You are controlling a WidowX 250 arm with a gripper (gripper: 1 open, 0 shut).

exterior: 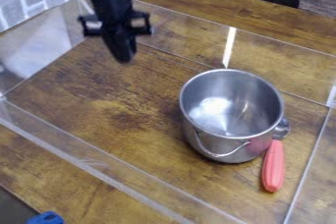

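My gripper (124,43) is a dark, motion-blurred shape at the upper left, raised over the wooden table (105,120); it appears shut, with nothing visible between its fingers. A steel pot (231,115) stands on the right side of the table, well apart from the gripper. A red elongated object (273,166) lies beside the pot at its lower right.
A small blue object (45,218) shows at the bottom left corner. Clear see-through edging runs along the left of the work area. The table's middle and lower left are otherwise bare.
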